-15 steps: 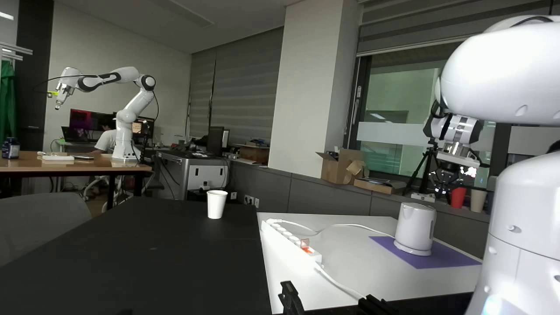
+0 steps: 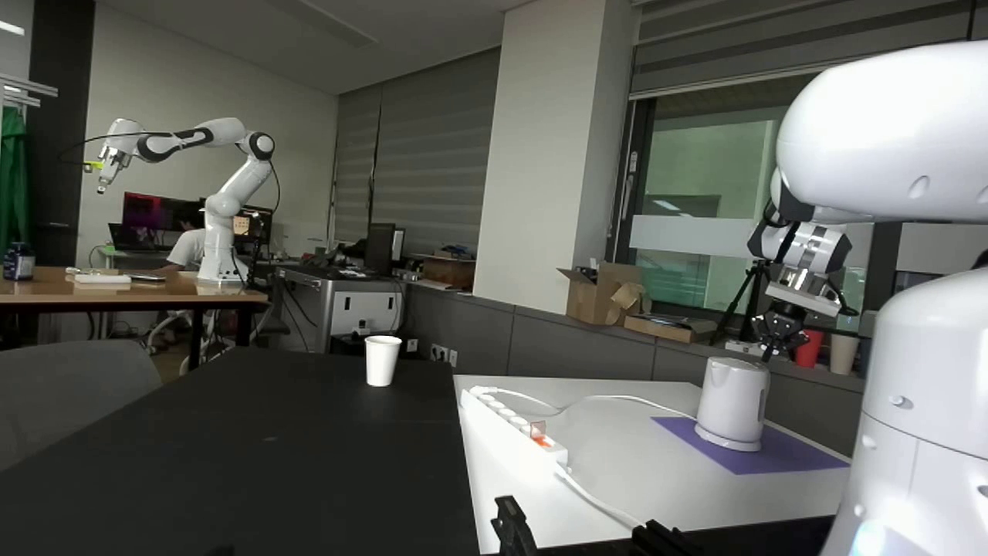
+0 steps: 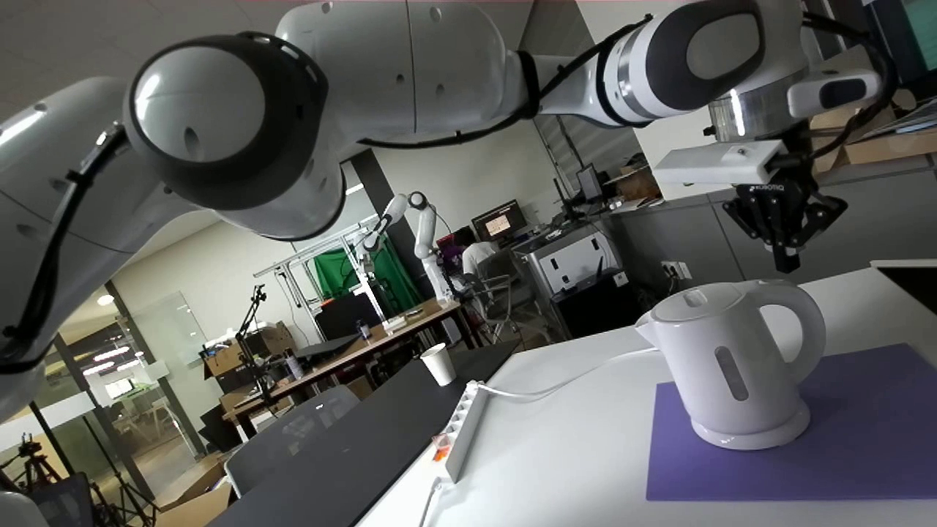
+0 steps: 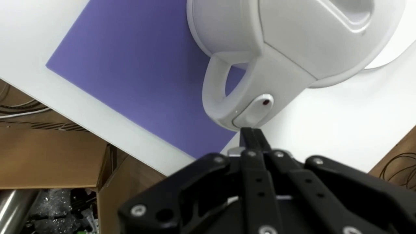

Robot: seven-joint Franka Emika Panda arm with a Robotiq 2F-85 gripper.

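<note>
A white electric kettle (image 3: 716, 351) stands upright on a purple mat (image 3: 865, 439) at the right of the white table. Its handle (image 4: 216, 91) carries an oval switch (image 4: 254, 110) with a small dark red spot, seen from above in the wrist view. My gripper (image 3: 787, 262) is shut, fingers together, with nothing showing between them. It hangs above the handle side of the kettle, apart from it in exterior view 2. In the wrist view the fingertips (image 4: 249, 134) overlap the handle's outer end, just beyond the switch. Exterior view 1 shows the gripper (image 2: 767, 352) over the kettle too.
A white power strip (image 2: 519, 426) lies along the table's left edge, with the kettle's cord (image 2: 611, 398) running to it. A paper cup (image 2: 380, 361) stands on the black table (image 2: 278, 445). Cardboard boxes (image 4: 50, 156) sit below the table edge. The white tabletop's middle is mostly clear.
In exterior view 1 my gripper has tilted and shifted slightly left, its fingertips now nearer the kettle's top. The kettle has not moved.
</note>
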